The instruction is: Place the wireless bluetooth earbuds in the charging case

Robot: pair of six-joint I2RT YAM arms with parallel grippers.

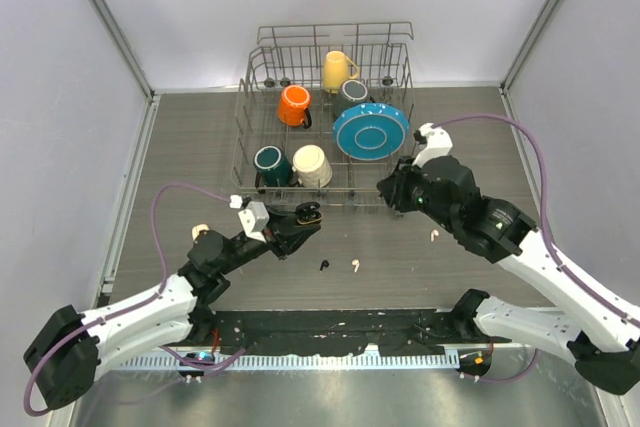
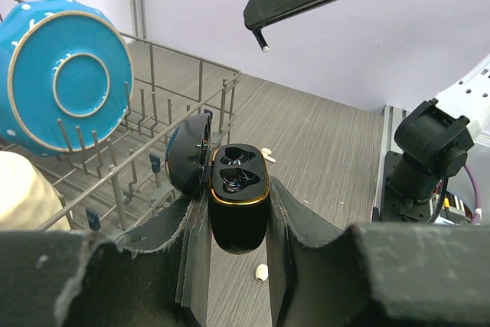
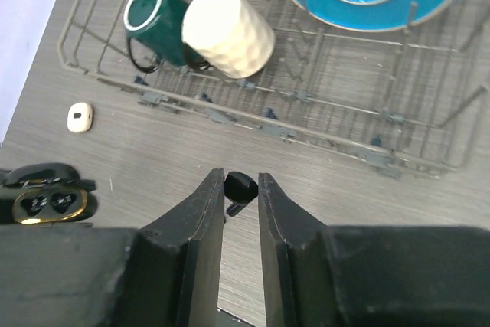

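Observation:
My left gripper (image 1: pixel 308 229) is shut on the open black charging case (image 2: pixel 239 212), lid upright, held low in front of the rack. My right gripper (image 1: pixel 390 195) is raised at the right front of the rack, shut on a small black earbud; in the left wrist view it is high above and to the right of the case. A black earbud (image 1: pixel 324 265) and a white earbud (image 1: pixel 356 266) lie on the table below; another small white piece (image 1: pixel 434 235) lies at the right.
A wire dish rack (image 1: pixel 250 127) with mugs and a blue dish (image 1: pixel 369 132) fills the back. A small cream case (image 3: pixel 80 117) lies on the left. The front middle table is mostly clear.

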